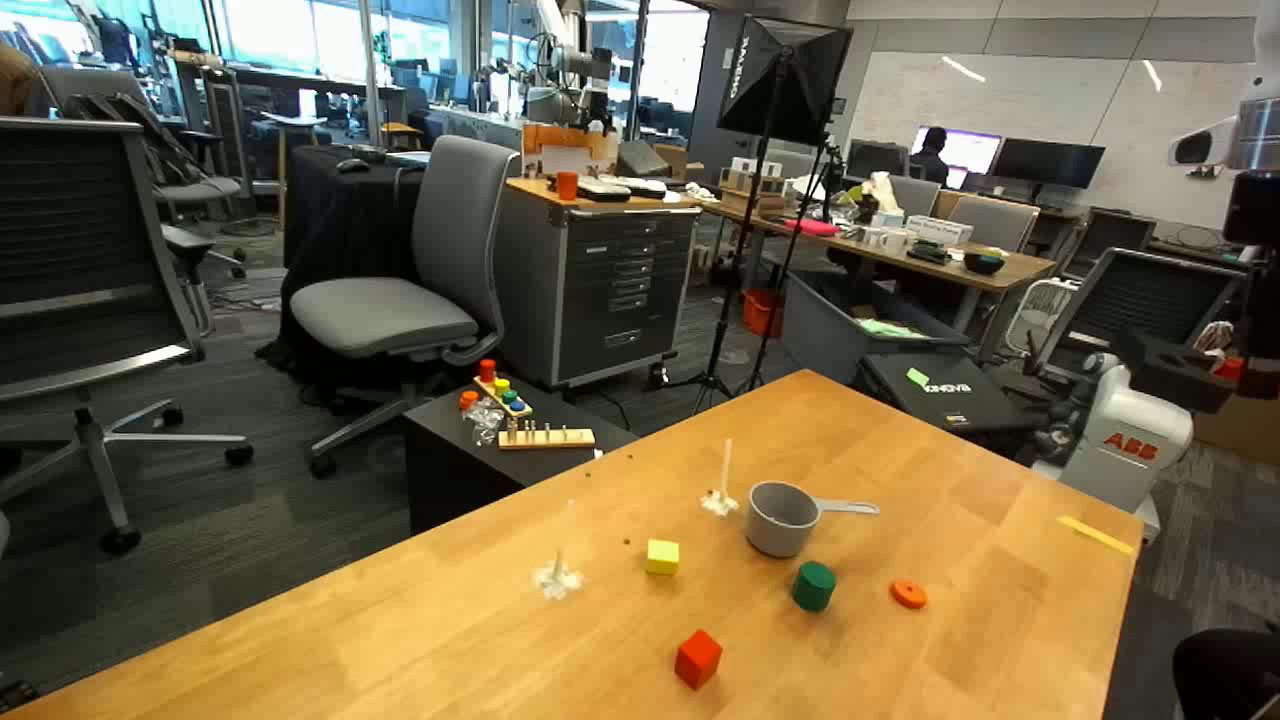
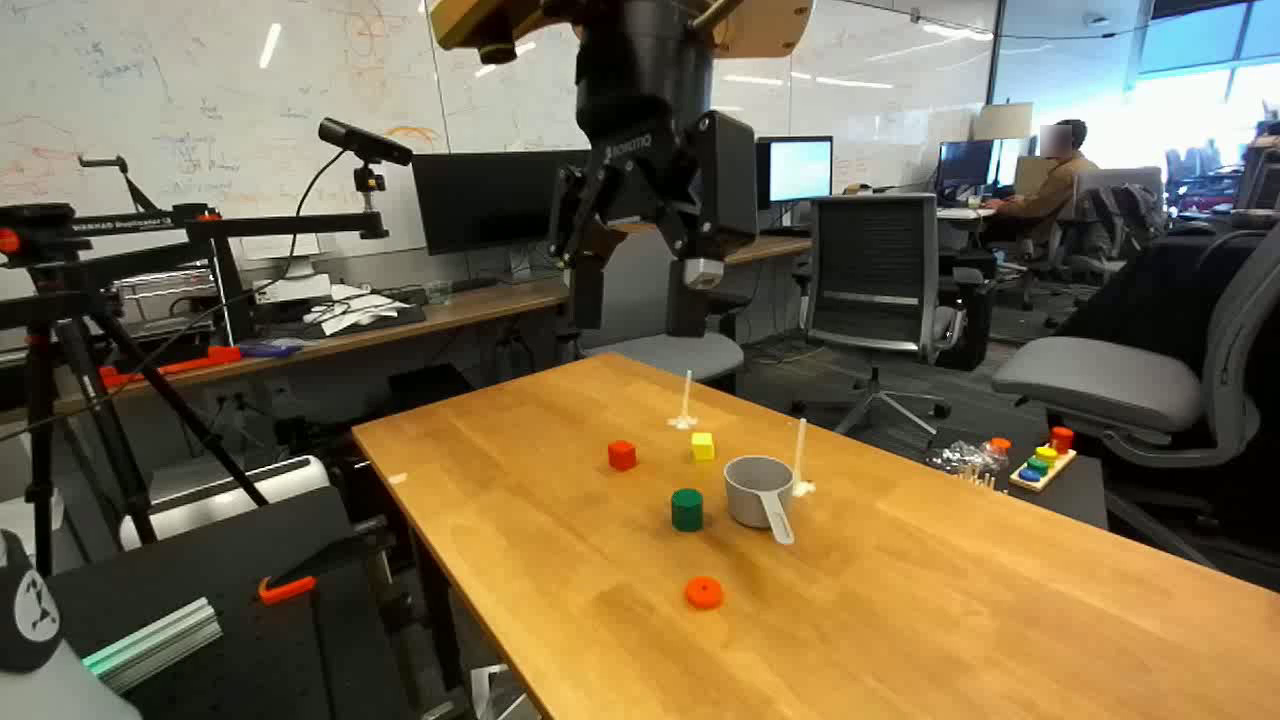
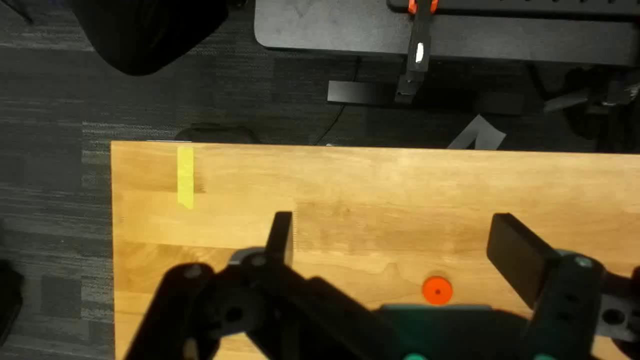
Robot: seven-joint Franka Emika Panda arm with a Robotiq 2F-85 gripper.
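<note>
My gripper (image 2: 637, 330) hangs high above the table, its fingers wide apart and nothing between them. On the wooden table lie a red cube (image 1: 698, 659), a yellow cube (image 1: 662, 557), a green cylinder (image 1: 813, 587) and a flat orange disc (image 1: 908, 594). A grey cup with a handle (image 1: 781, 521) stands upright beside the green cylinder. Two thin upright pegs, a nearer peg (image 2: 800, 454) and a farther peg (image 2: 687, 395), are fixed to the tabletop. In the wrist view the orange disc (image 3: 437, 290) shows far below the open fingers; the other objects are out of sight there.
Yellow tape (image 3: 185, 177) marks one table corner. A low black stand (image 1: 468, 480) beside the table carries a wooden peg board (image 1: 546, 439) and a toy with coloured pieces (image 1: 504, 390). Much of the tabletop (image 2: 960, 600) is bare.
</note>
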